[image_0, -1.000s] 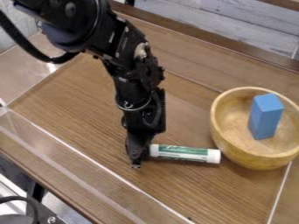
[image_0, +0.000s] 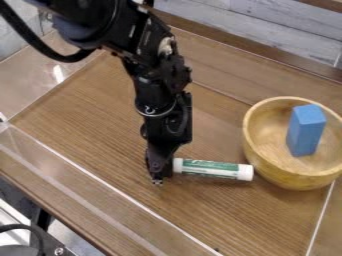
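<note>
The black gripper (image_0: 166, 165) reaches down to the wooden tabletop in the middle of the camera view, at the left end of a white tube with a green label (image_0: 214, 169) lying flat. Its fingers look closed around that end of the tube, though the dark fingertips partly hide the contact.
A yellow wooden bowl (image_0: 271, 169) with a blue block (image_0: 305, 130) standing in it is at the right, close to the tube. The tabletop (image_0: 80, 120) is clear to the left. A pale wall runs along the back.
The gripper and the tube's end by it have shifted very slightly up the view; the bowl and block have also shifted very slightly, up and to the right.
</note>
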